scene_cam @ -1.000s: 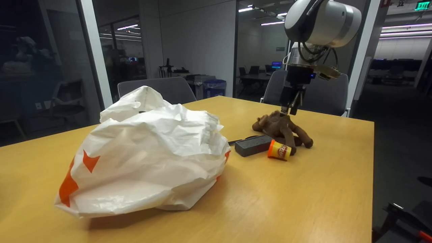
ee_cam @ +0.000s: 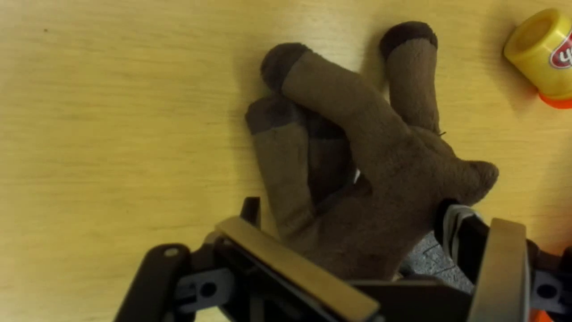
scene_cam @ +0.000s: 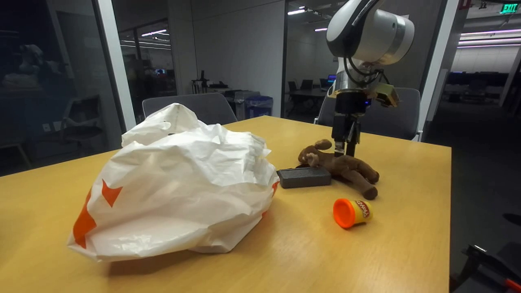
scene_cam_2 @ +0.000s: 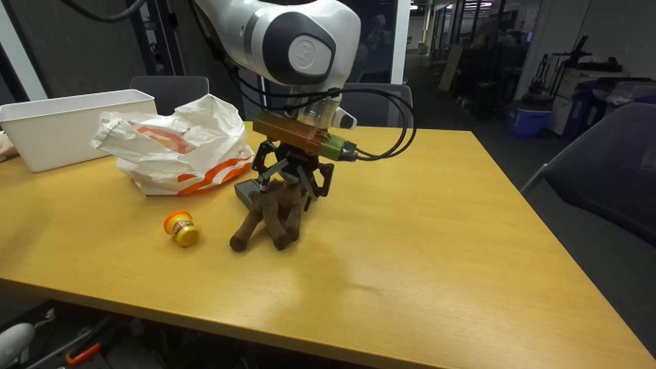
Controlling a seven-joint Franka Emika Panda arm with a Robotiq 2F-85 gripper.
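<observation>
A brown plush animal (scene_cam: 342, 166) with darker feet lies on its side on the table. My gripper (scene_cam_2: 286, 196) is right over its body, pointing down, fingers apart. In the wrist view the plush (ee_cam: 386, 177) stretches up from between the open fingers, legs spread away from me. Whether the fingers touch it I cannot tell. Against the plush rests a dark grey block (scene_cam: 303, 177), partly covered by it in the wrist view. A yellow Play-Doh tub (scene_cam: 352, 213) with an orange lid lies on its side, apart from the plush.
A crumpled white plastic bag (scene_cam: 180, 190) takes up much of the table beside the block. Behind it in the second exterior view stands a white bin (scene_cam_2: 74, 126). The wooden table (scene_cam_2: 430, 246) is clear on the other side of the plush.
The tub has rolled away from the block and plush, toward the first exterior camera. My gripper moved lower and turned more upright. The plush has slumped onto its side, and the block shifted slightly.
</observation>
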